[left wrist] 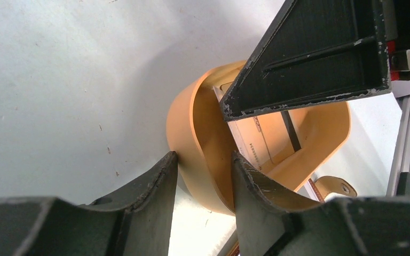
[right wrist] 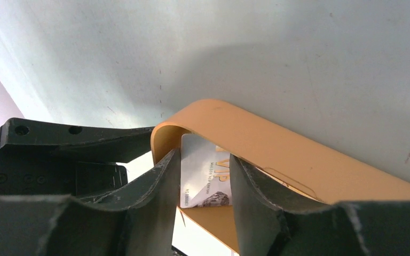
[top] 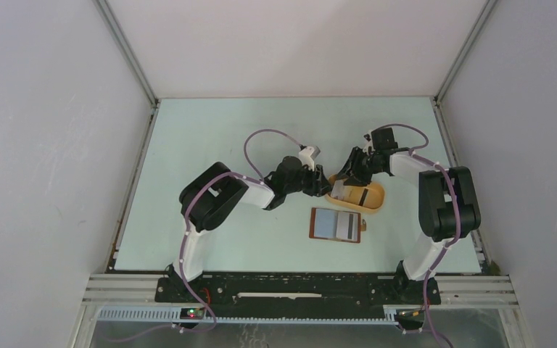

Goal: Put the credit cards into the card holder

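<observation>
The orange tray lies right of centre in the top view. My left gripper is shut on its end wall, which shows between the fingers in the left wrist view. Inside the tray, near that end, is a pale card with a picture and gold lettering. My right gripper is over the tray, part open; the card shows between its fingers, but contact is hard to tell. A dark-striped card lies farther right in the tray. The card holder, brown-edged with pale sleeves, lies in front of the tray.
The table is clear to the left and behind. A small tan clasp sits at the holder's right side. Both grippers are close together at the tray's left end.
</observation>
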